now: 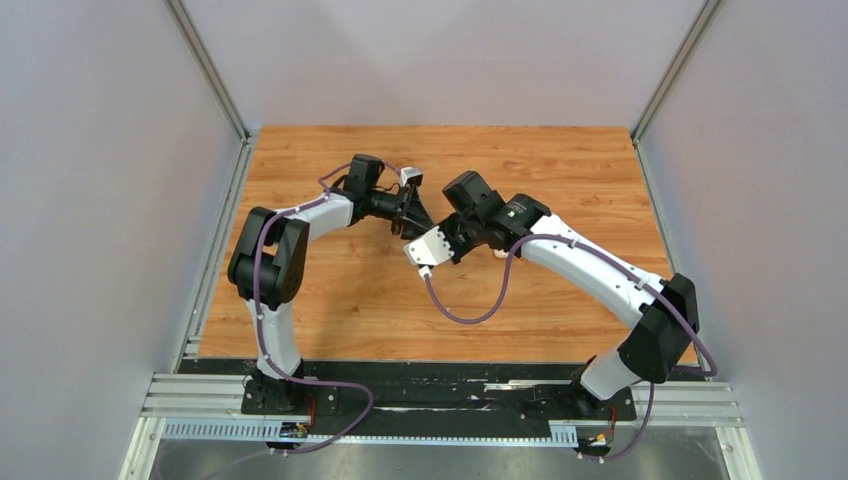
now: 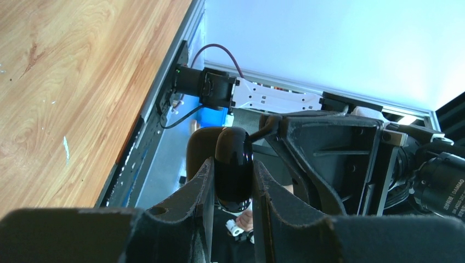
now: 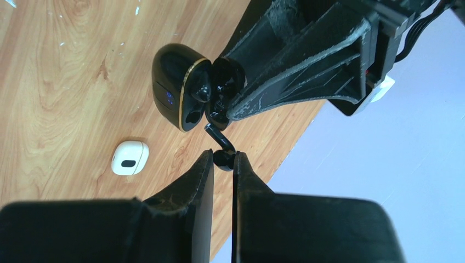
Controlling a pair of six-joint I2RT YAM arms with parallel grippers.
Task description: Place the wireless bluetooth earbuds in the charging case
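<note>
In the left wrist view, my left gripper is shut on the glossy black charging case point(image 2: 233, 164), held upright. The right wrist view shows that case point(image 3: 175, 82) open, with gold trim and a small blue light, in the left gripper's fingers. Just below it, my right gripper is shut on a black earbud point(image 3: 224, 159), whose stem points up toward the case's opening, apparently short of entering it. In the top view both grippers meet near the middle of the table, largely hidden by their housings.
A white case-like object point(image 3: 130, 158) lies on the wooden table point(image 3: 71, 137), below the held case in the right wrist view. The table is otherwise mostly clear, bordered by pale walls.
</note>
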